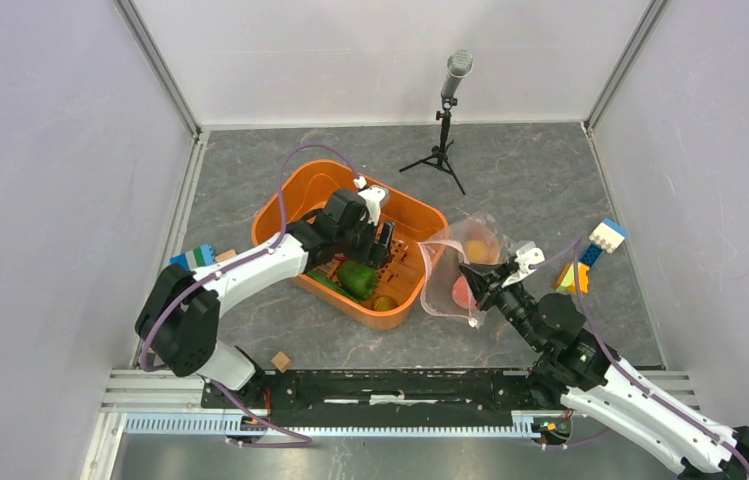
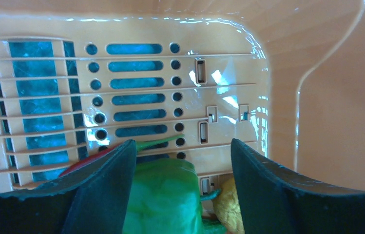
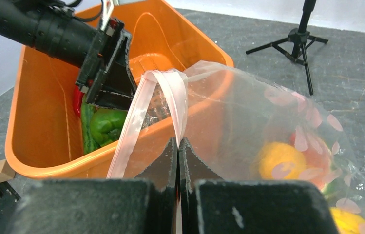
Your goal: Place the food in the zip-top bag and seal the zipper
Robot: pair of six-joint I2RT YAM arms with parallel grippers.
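Note:
An orange bin (image 1: 280, 215) holds a green pepper (image 2: 161, 200), a red chili (image 2: 80, 165), a long green vegetable (image 3: 88, 131) and a yellowish round item (image 2: 229, 204). My left gripper hangs open inside the bin above the pepper, nothing visibly held. My right gripper is shut on the pink zipper edge of the clear zip top bag (image 3: 229, 122), just right of the bin. Round yellow and red food (image 3: 280, 158) shows through the bag.
A microphone stand (image 1: 442, 150) stands behind on the grey floor. Toy bricks (image 1: 605, 238) lie at the far right and left. A small wooden block (image 1: 281, 361) sits at the front.

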